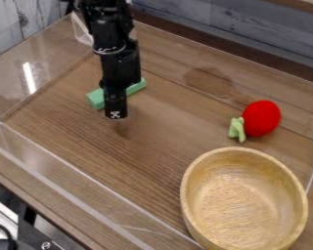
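Note:
My black gripper (pixel 116 107) hangs in the upper left of the camera view, shut, its tip just in front of a green object (pixel 133 89) on the wooden table (pixel 120 166). The green object is partly hidden behind the gripper, and I see nothing clearly held.
A red round object (pixel 261 118) with a light green piece (pixel 237 128) lies at the right. A large pale yellow bowl (pixel 245 195) stands at the lower right. The table's centre and lower left are clear.

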